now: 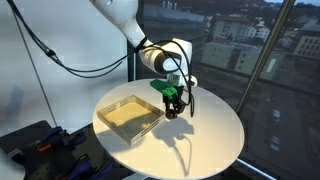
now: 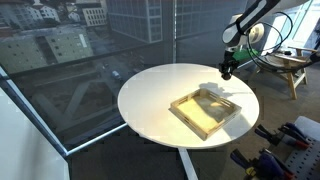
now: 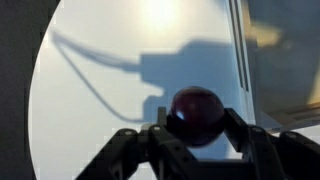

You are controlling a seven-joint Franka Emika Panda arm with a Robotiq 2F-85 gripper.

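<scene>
A round, dark maroon object [image 3: 197,112] is held between the fingers of my gripper in the wrist view; my gripper is shut on it. In exterior view 1 the gripper [image 1: 171,110] hangs over the white round table, just right of the wooden tray [image 1: 130,117]. Its shadow falls on the tabletop, apart from it. From exterior view 2, the gripper [image 2: 226,73] shows small and dark near the table's far edge, beyond the tray [image 2: 206,112]. What the held object is, I cannot tell.
The shallow tray looks empty. Most of the white table [image 1: 212,135] is bare. Along the right of the wrist view runs the tray's edge [image 3: 242,45]. Cables loop from the arm, and large windows stand behind the table.
</scene>
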